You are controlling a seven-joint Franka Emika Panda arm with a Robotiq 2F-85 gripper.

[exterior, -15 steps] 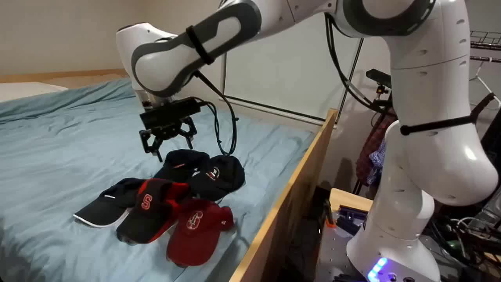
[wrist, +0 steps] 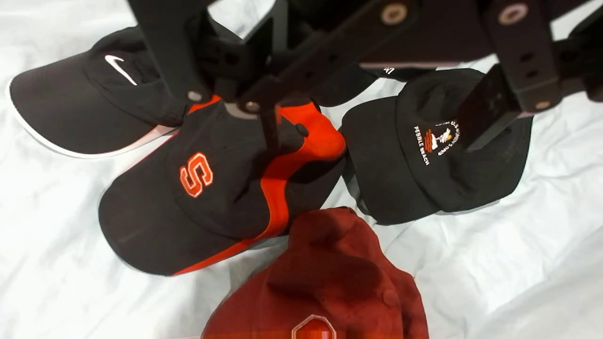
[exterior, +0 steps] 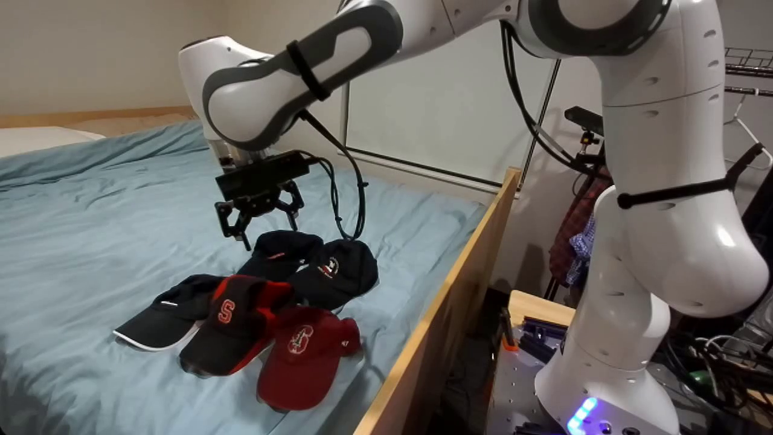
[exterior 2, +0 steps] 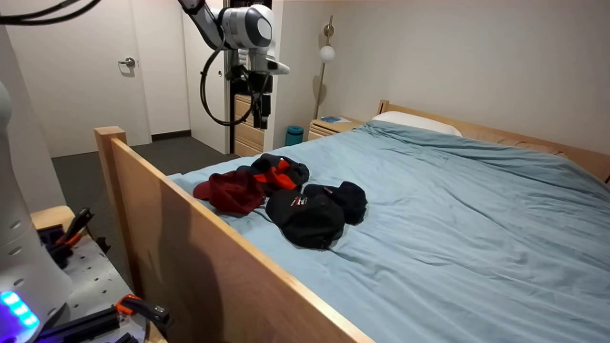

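Note:
My gripper [exterior: 270,238] hangs above the bed, its fingers spread wide with nothing between them. Below lie several caps in a cluster. A black cap with a white swoosh [wrist: 68,93] is at the left in the wrist view. Beside it rests a black and red cap with an S [wrist: 226,169]. The dark red cap [exterior: 308,366] is nearest the camera in exterior view 1. A black cap with a round emblem [wrist: 390,164] touches the red-banded one. Another black cap [exterior: 279,250] sits at the back, mostly covered by the gripper in the wrist view.
The blue bed sheet [exterior 2: 457,228] is broadly clear beyond the caps. A wooden bed board [exterior: 442,290] rises between the bed and the arm's base. Cables [exterior: 355,196] loop down beside the gripper. A clamp [exterior 2: 143,308] lies on the base table.

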